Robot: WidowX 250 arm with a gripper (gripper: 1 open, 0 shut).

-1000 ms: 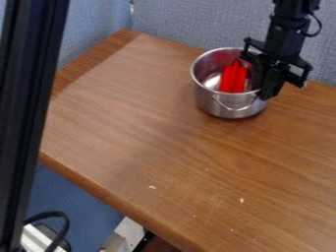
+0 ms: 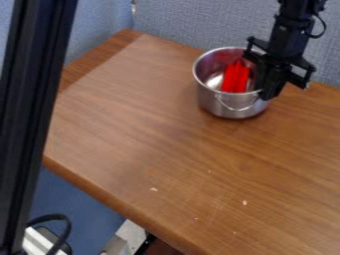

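A steel pot (image 2: 218, 100) stands toward the back right of the wooden table, with a red object (image 2: 237, 77) inside it. My black gripper (image 2: 265, 88) is lowered at the pot's right rim, its tips at or just inside the rim. Whether it is open or shut, and whether anything is between its fingers, is hard to make out against the dark arm.
The wooden table (image 2: 159, 179) is clear to the left and front of the pot. Grey padded walls (image 2: 193, 25) stand behind. A dark vertical post (image 2: 27, 100) fills the left edge, with cables and white hardware below the table edge.
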